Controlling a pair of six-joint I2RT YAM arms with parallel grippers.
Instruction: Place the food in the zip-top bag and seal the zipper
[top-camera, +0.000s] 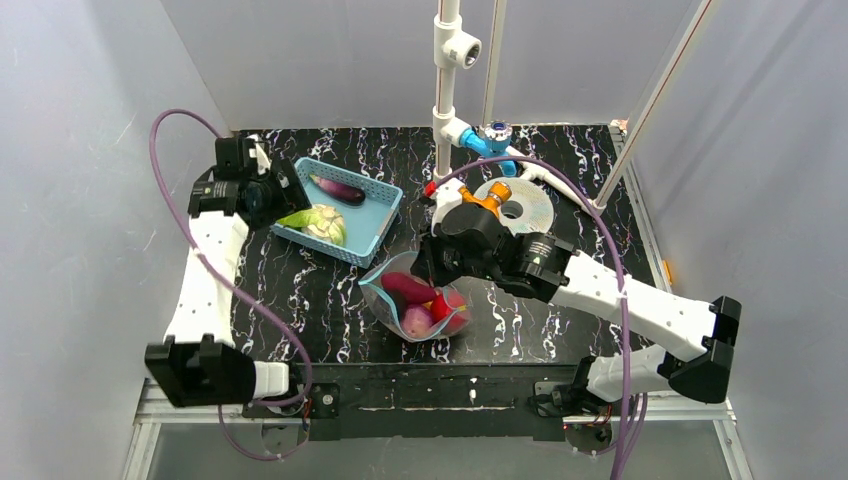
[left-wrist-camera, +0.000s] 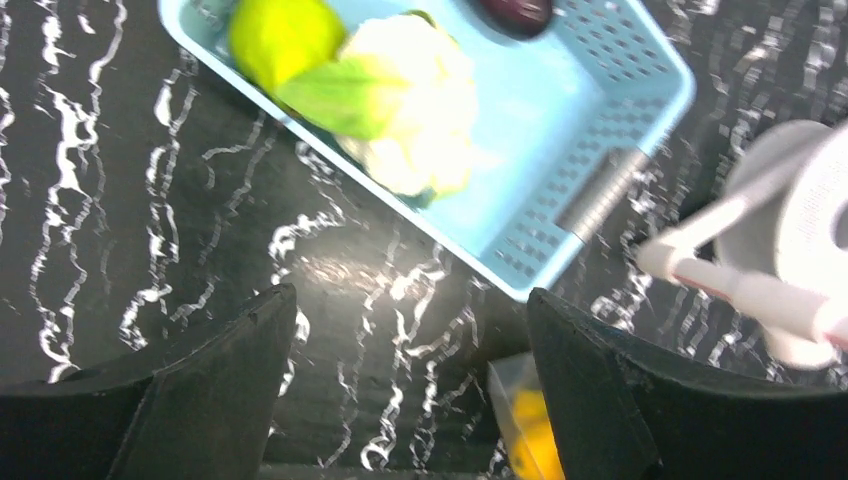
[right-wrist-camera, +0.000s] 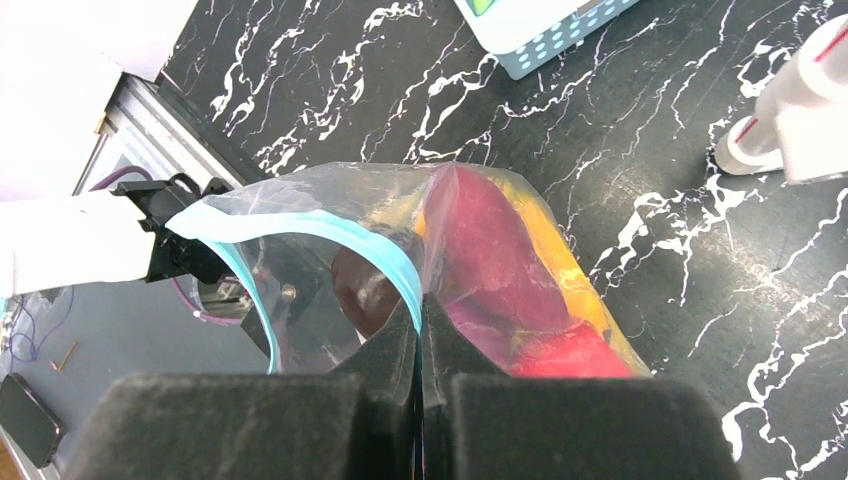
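The clear zip top bag (top-camera: 385, 315) stands with its mouth open, holding a dark red sweet potato (top-camera: 408, 287), a pinkish round item (top-camera: 417, 321) and a bright red one (top-camera: 450, 306). My right gripper is shut on the bag's rim, where the pale blue zip strip (right-wrist-camera: 375, 247) runs to its fingertips. Over the left side of the basket, my left gripper is open with nothing between its fingers. Inside the blue basket (top-camera: 372, 240) lie a cauliflower (top-camera: 327, 224), an eggplant (top-camera: 338, 190) and a yellow-green item (left-wrist-camera: 285, 45).
White pipes (top-camera: 447, 100) with an orange tap (top-camera: 487, 197) rise behind the bag. A pale disc (top-camera: 528, 207) sits to the right. Marble counter shows bare at front left and right of the bag.
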